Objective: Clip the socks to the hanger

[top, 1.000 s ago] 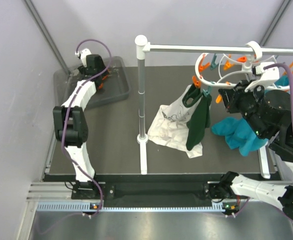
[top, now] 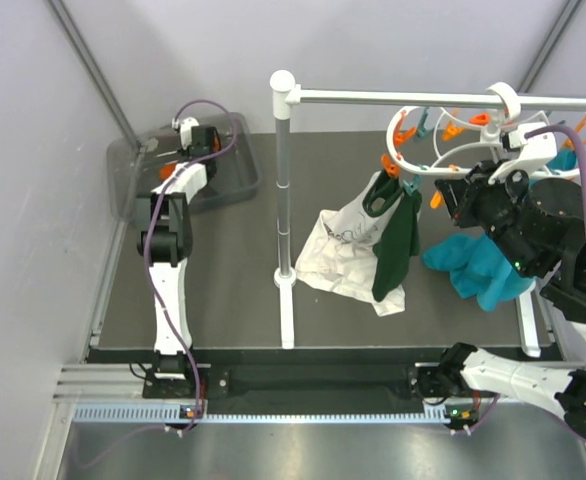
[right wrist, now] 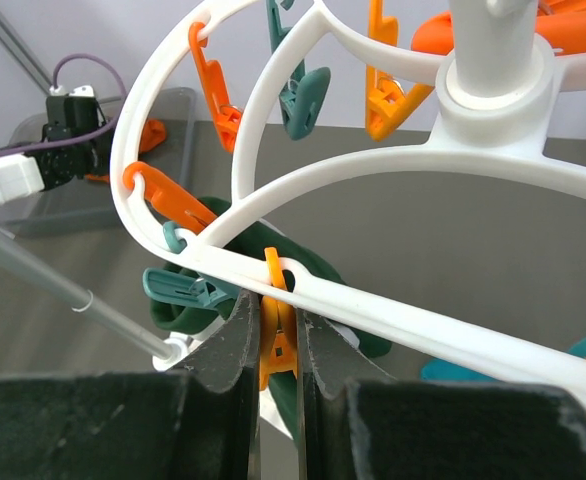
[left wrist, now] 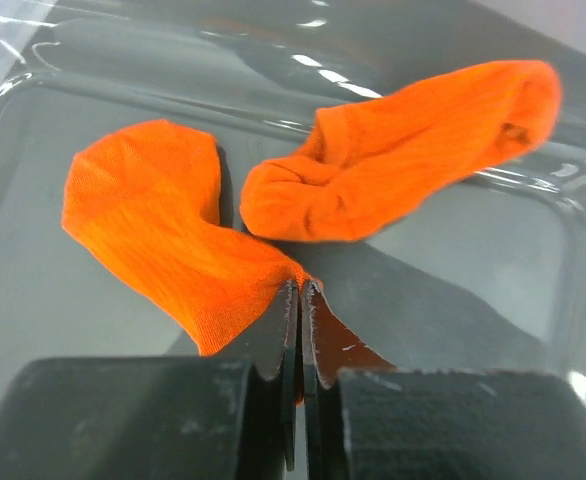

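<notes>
Two orange socks lie in the grey bin (top: 235,190); the left wrist view shows one sock (left wrist: 153,205) at left and another sock (left wrist: 403,150) at upper right. My left gripper is shut, with the left sock's fabric gathered and pinched at its fingertips. In the right wrist view, my right gripper is shut on an orange clip (right wrist: 276,268) hanging from the rim of the white round hanger (right wrist: 373,312). A dark green sock (top: 399,245) hangs from the hanger's left side by clips. The orange clip's lower part is partly hidden between the fingers.
Several other orange and teal clips (right wrist: 304,100) hang round the ring. A metal rail (top: 393,97) on a white post (top: 283,190) carries the hanger. White cloth (top: 338,262) and teal cloth (top: 481,268) lie below. Between bin and post the floor is clear.
My left arm has swung right and its gripper has shifted within the bin over the last second. The right arm and the hanging sock look almost unchanged.
</notes>
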